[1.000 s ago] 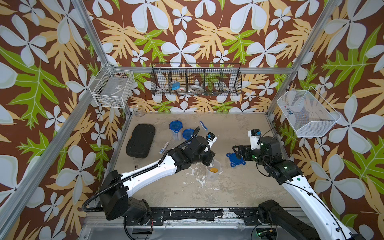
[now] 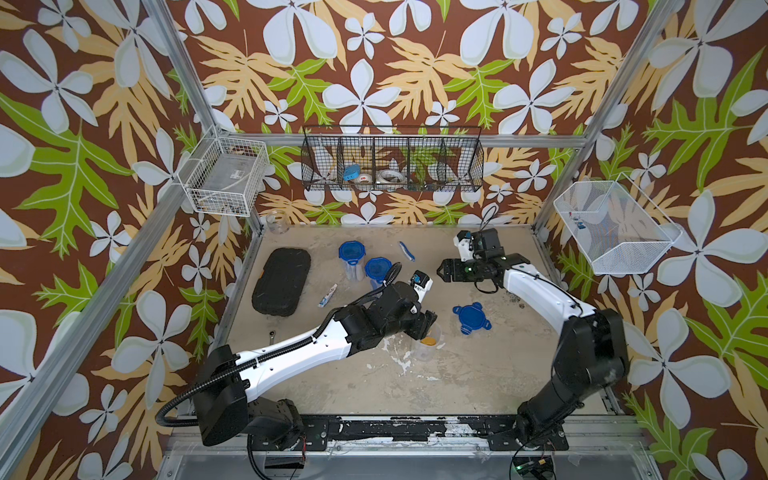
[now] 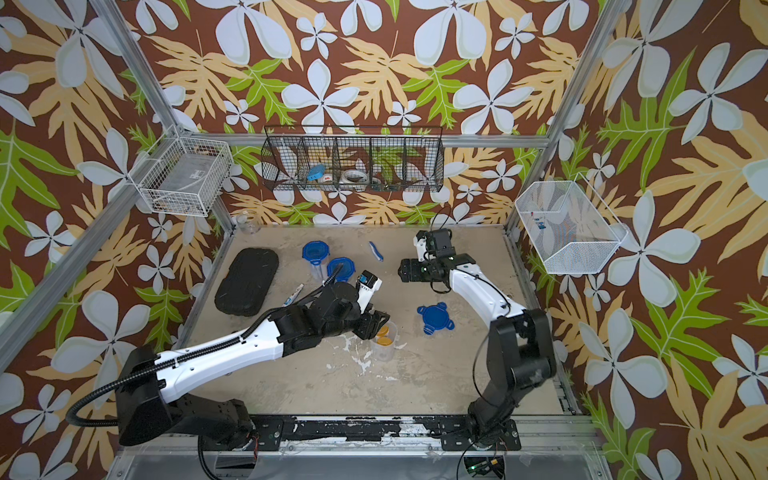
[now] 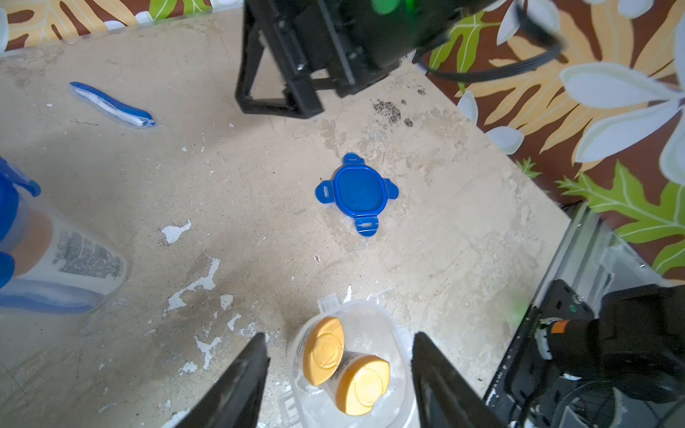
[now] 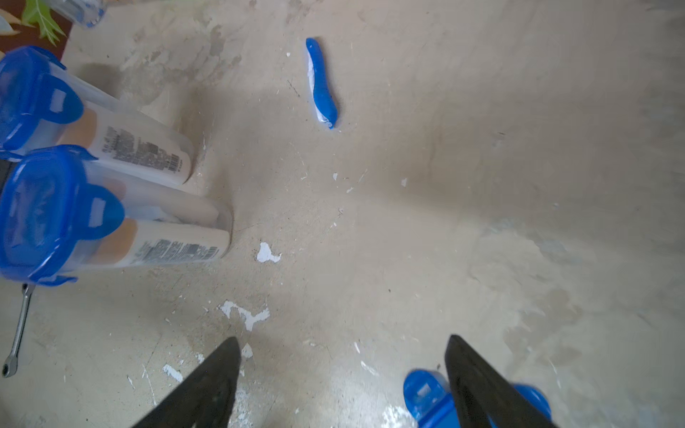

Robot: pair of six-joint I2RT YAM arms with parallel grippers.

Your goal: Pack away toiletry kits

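Observation:
My left gripper hovers at a clear cup (image 4: 378, 328) holding two orange-capped items (image 4: 322, 349), its fingers apart either side of the cup's near part; contact is unclear. My right gripper is open over bare table, right of two blue-lidded toiletry containers (image 5: 164, 207). A blue-handled item (image 5: 321, 85), likely a toothbrush or razor, lies on the table beyond. A loose blue lid (image 4: 356, 189) lies right of the cup. A tube (image 2: 328, 294) lies at the left.
A black case (image 2: 280, 280) lies at left. A black wire basket (image 2: 392, 164) hangs at the back, white baskets (image 2: 228, 176) at both sides. The back right table is mostly clear.
My right gripper has moved toward the back, away from the blue lid to above the bare table. My left gripper has shifted slightly at the cup.

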